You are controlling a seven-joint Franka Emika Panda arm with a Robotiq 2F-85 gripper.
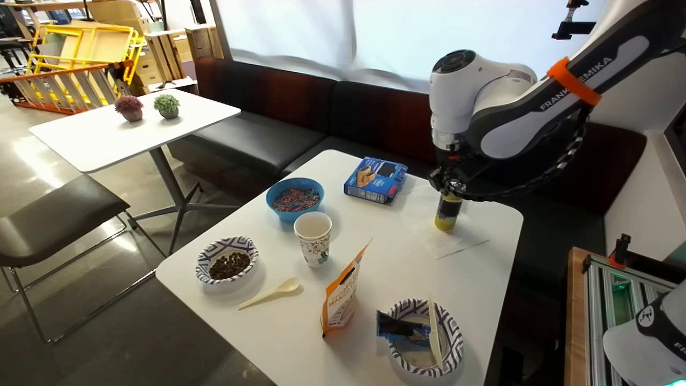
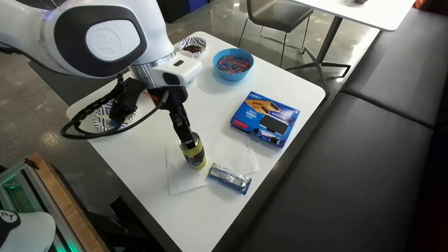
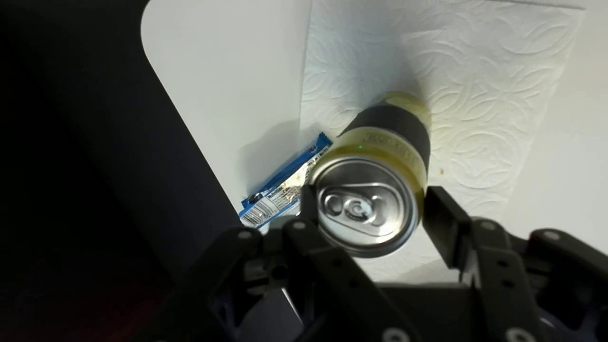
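A yellow and dark can (image 3: 393,134) with a silver top stands upright on a white paper towel (image 3: 490,97). In the wrist view my gripper straddles the can's top, one finger at each side. Its fingers (image 3: 447,222) look close to the can's wall, but whether both press on it cannot be told. From the second exterior view, the gripper (image 2: 191,143) reaches down to the can (image 2: 195,156), whose base rests on the towel. The far finger is hidden there.
A blue wrapped bar (image 2: 229,178) lies right beside the can, near the table edge. Farther off are a blue box (image 2: 265,119), a blue bowl (image 1: 295,198), a paper cup (image 1: 313,238), an orange pouch (image 1: 342,296) and a patterned bowl (image 1: 455,334).
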